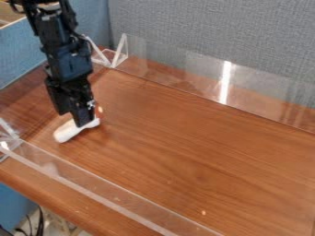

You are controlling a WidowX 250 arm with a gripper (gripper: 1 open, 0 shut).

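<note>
My black gripper [81, 115] hangs at the left of the wooden table, tilted down over a white elongated object [72, 132] that lies on the wood. A small reddish bit shows beside the fingertips. The fingers are at or just above the object's upper right end; whether they touch it is hard to tell. The fingers appear open, though the dark shape makes this hard to see.
The wooden table [197, 157] is clear in the middle and right. Clear plastic rails run along its front and back edges, with clear plastic brackets [109, 53] at the back left corner and at the left side.
</note>
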